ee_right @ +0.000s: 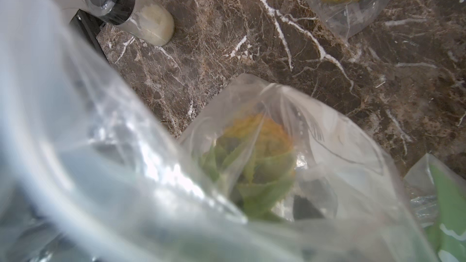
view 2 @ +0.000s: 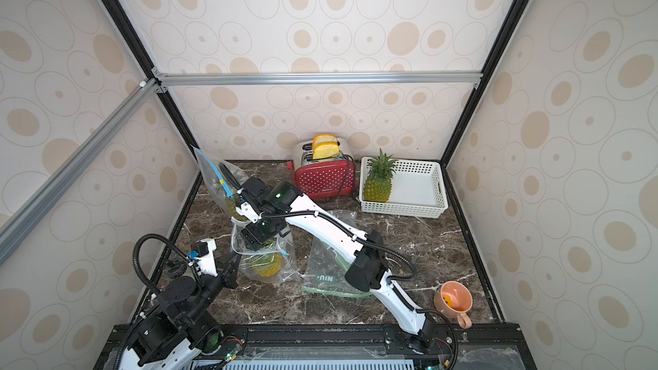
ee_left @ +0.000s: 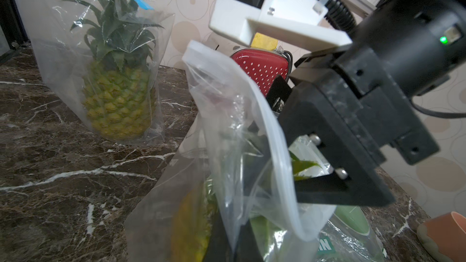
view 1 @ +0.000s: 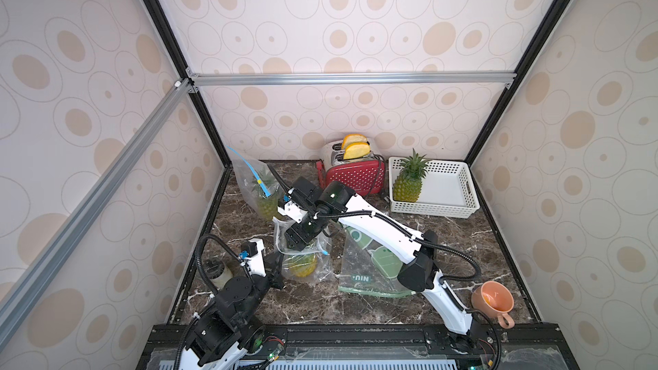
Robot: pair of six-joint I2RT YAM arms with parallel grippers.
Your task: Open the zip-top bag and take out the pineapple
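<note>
A clear zip-top bag (view 1: 315, 270) with a pineapple (ee_right: 257, 145) inside stands at centre-left, its top gaping, the fruit blurred through the plastic. My right gripper (view 1: 298, 233) reaches into the bag's mouth from above; the left wrist view shows its black body behind the plastic rim. The top rim fills much of the right wrist view, and the fingertips are hidden there. My left gripper (view 1: 277, 270) is low at the bag's left side, shut, its fingers dim behind plastic in the left wrist view; I cannot tell whether plastic is between them.
A second bagged pineapple (ee_left: 116, 102) stands behind, left. At the back are a red toaster (view 1: 349, 176) and a white basket (view 1: 445, 185) with a loose pineapple (view 1: 407, 188). A green-printed bag (view 1: 370, 281) lies centre-right, a pink mug (view 1: 488, 301) front right, a jar (ee_right: 150, 24) at left.
</note>
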